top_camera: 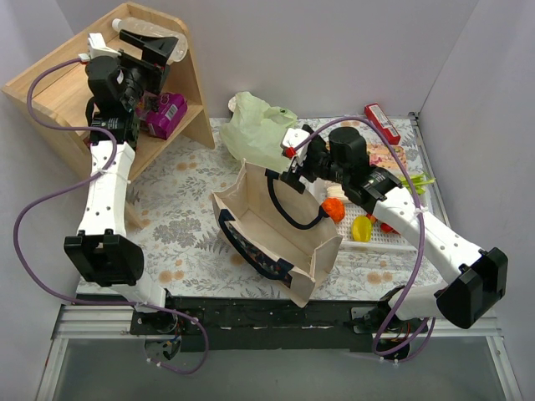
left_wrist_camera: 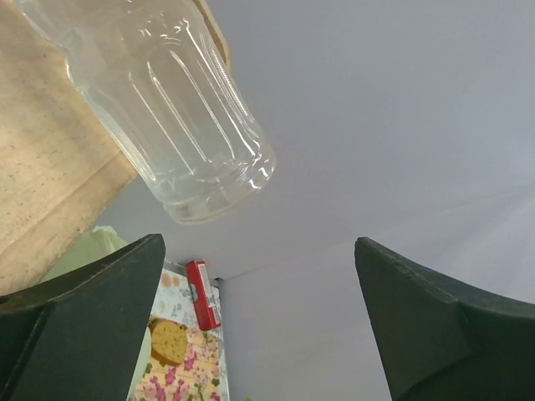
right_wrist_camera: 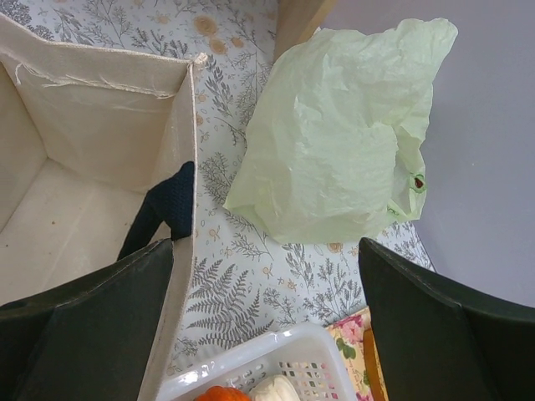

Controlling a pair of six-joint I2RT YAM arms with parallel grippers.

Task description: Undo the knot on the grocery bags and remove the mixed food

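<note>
A pale green plastic grocery bag (top_camera: 257, 129) (right_wrist_camera: 326, 142) lies at the back of the table, behind an open cream tote bag (top_camera: 276, 238) (right_wrist_camera: 92, 142) with dark handles. My left gripper (top_camera: 150, 54) is open at the top of the wooden shelf, beside a clear plastic bottle (left_wrist_camera: 175, 117) lying on it, nothing between its fingers. My right gripper (top_camera: 297, 167) stands open above the tote's right side and the table, apart from the green bag, with nothing between its fingers.
A white basket (right_wrist_camera: 305, 351) of vegetables sits at the right, with a red box (top_camera: 380, 121) behind. The shelf (top_camera: 196, 125) at the left holds a purple package (top_camera: 167, 117). The table's left part is mostly clear.
</note>
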